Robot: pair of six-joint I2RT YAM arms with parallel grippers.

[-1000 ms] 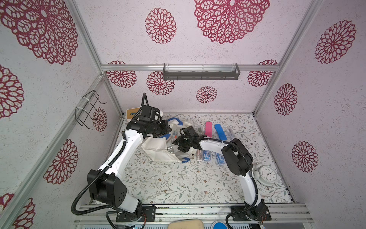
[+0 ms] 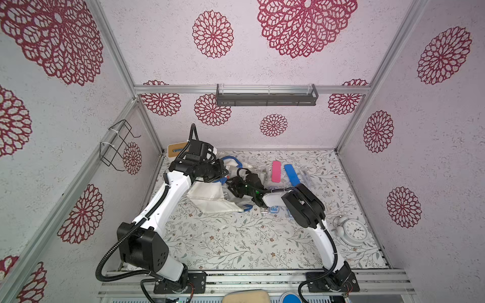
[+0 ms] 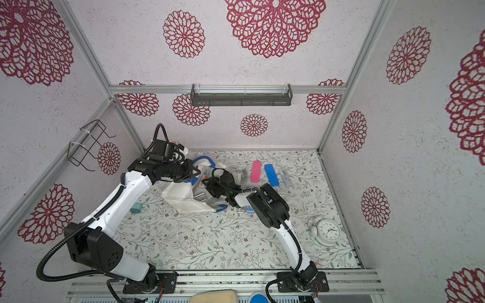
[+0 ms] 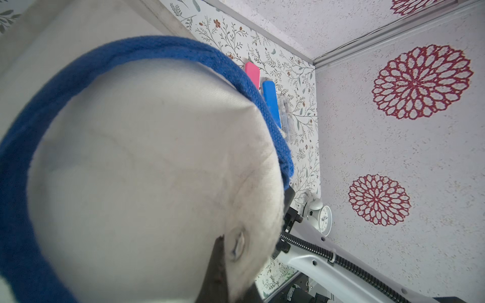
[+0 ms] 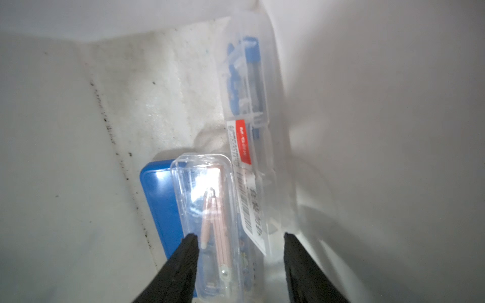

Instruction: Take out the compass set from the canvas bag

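Note:
The canvas bag (image 2: 207, 199) lies open at the table's middle-left, white with blue handles. My left gripper (image 2: 220, 171) is at the bag's upper left; in the left wrist view canvas fills most of the picture and its fingertips are largely hidden, shut. My right gripper is open inside the bag, above a clear compass set (image 5: 214, 227) with pink compass, which lies on a blue case (image 5: 159, 192). A clear M&G case (image 5: 252, 85) with blue contents lies alongside, nothing between my fingers being clearly held.
Pink (image 2: 275, 171) and blue (image 2: 291, 174) cases lie right of the bag, with clear cases near them. An alarm clock (image 2: 354, 231) stands at the right. The table's front is clear. A shelf (image 2: 266, 100) hangs on the back wall.
My right arm has moved leftward, deeper over the bag's opening. The left arm has moved only slightly.

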